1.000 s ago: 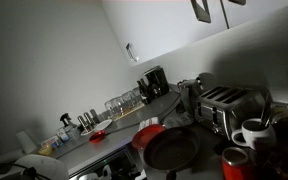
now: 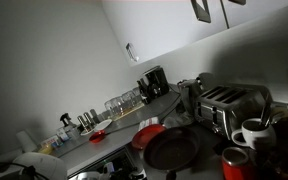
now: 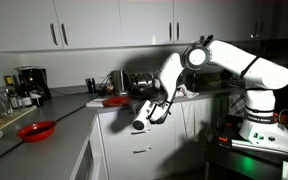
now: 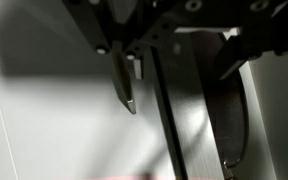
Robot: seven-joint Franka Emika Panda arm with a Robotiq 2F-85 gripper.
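Observation:
My gripper stands part open in the wrist view, with nothing clearly held between its dark fingers. Beneath it are a pale flat front (image 4: 74,130), a dark gap and a grey edge. In exterior view 2 the arm (image 3: 229,60) reaches down to the white drawers below the counter, and the gripper (image 3: 144,118) is close to their fronts. The fingertips are too small there to tell whether they touch anything. A black pan (image 2: 171,149) rests on the counter in exterior view 1.
Beside the pan are a red plate (image 2: 147,136), a toaster (image 2: 233,107), a white mug (image 2: 256,134) and a red can (image 2: 236,163). A red bowl (image 3: 36,130) sits on the left counter (image 3: 69,135). White cabinets hang overhead.
In exterior view 1, the white arm parts at the lower left have shifted slightly up. The pan and the other counter items are where they were.

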